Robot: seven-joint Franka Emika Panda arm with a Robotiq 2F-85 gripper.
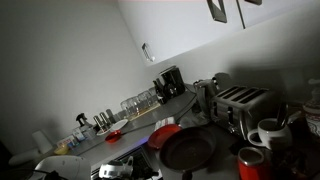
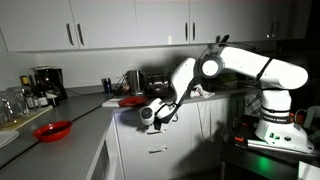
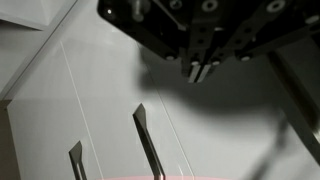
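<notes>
In the wrist view my gripper is shut, with nothing showing between its fingertips. It hangs in front of pale drawer fronts, its shadow falling on them. Two dark bar handles, a nearer handle [image 3: 149,142] and a farther handle [image 3: 77,160], stick out below it in that view, apart from the fingers. Exterior view 2 has the white arm [image 2: 210,67] reaching left across the counter front, its hand end low before the white drawers [image 2: 135,155]. The fingertips are too small to make out there. Only a bit of the arm shows at the bottom left of exterior view 1.
On the counter stand a dark pan [image 1: 187,149], a toaster [image 1: 242,105], a white mug [image 1: 270,133] and a red can [image 1: 252,163]. A red bowl [image 2: 52,130] and several glasses are on the left counter. Open floor [image 2: 205,163] lies before the drawers.
</notes>
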